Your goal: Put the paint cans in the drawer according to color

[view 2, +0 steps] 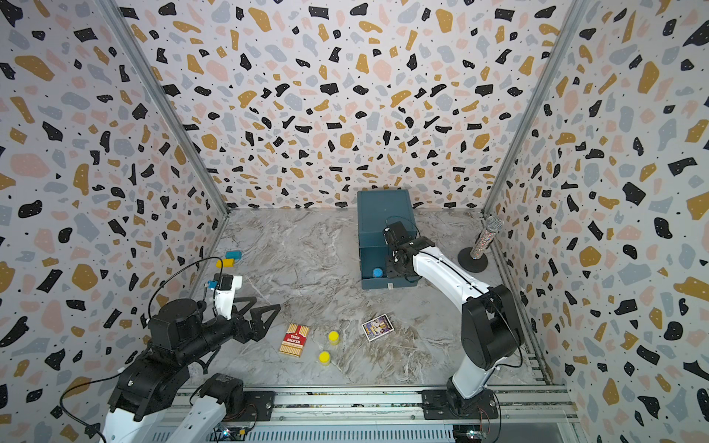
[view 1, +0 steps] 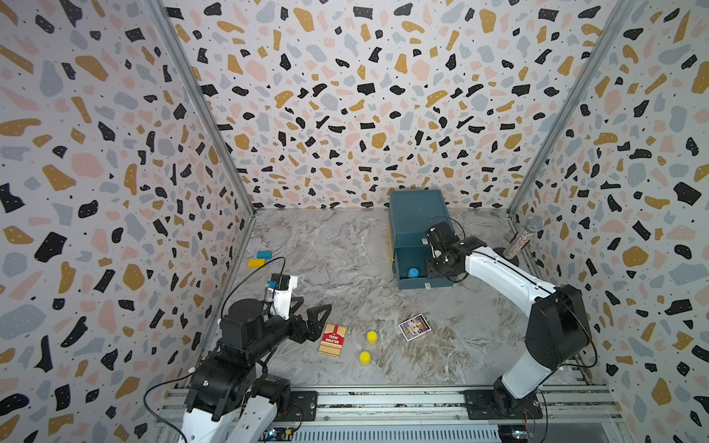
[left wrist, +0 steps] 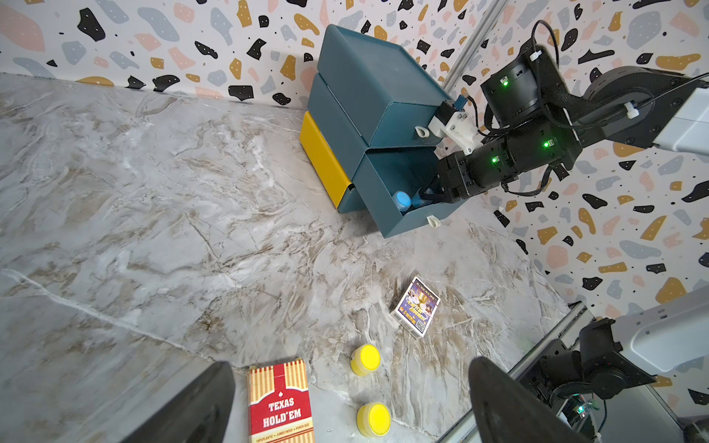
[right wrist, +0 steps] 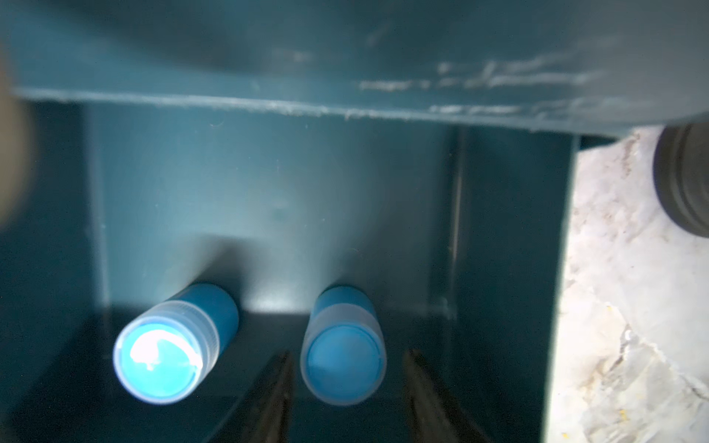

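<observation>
Two blue paint cans stand inside the pulled-out teal drawer (right wrist: 506, 295). In the right wrist view, one blue can (right wrist: 164, 360) is at left and the other blue can (right wrist: 343, 361) is between the fingers of my right gripper. Those fingers are spread, with a gap on each side of that can. Two yellow-lidded cans, a farther yellow can (left wrist: 365, 359) and a nearer yellow can (left wrist: 373, 419), stand on the table. My left gripper is open above the table, with nothing held.
Above the open drawer is a shut teal drawer (view 1: 418, 210); the lower one has a yellow side (left wrist: 325, 161). A red card box (left wrist: 279, 402) and a card deck (left wrist: 416, 306) lie in front. A dark-based stand (view 2: 473, 260) is at right. Table left of the drawers has small blue and yellow pieces on it, near the left wall.
</observation>
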